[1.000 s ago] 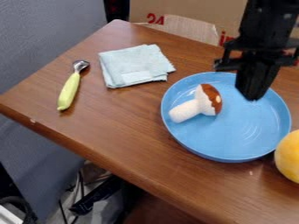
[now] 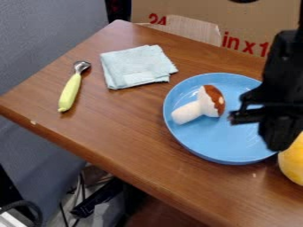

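Note:
A toy mushroom (image 2: 190, 110) with a white stem and a brown, white-spotted cap lies on its side on a blue plate (image 2: 213, 146). My black gripper (image 2: 243, 115) is low over the right part of the plate, to the right of the mushroom. Whether its fingers are open or shut is hard to make out.
A folded light cloth (image 2: 136, 66) and a scoop with a pale yellow handle (image 2: 70, 91) lie on the left of the wooden table (image 2: 106, 133). A yellow round object (image 2: 291, 165) sits at the right edge. A cardboard box (image 2: 243, 27) stands behind.
My gripper has come down from the back of the plate toward the front right and is lower now. The mushroom and the other objects look unmoved.

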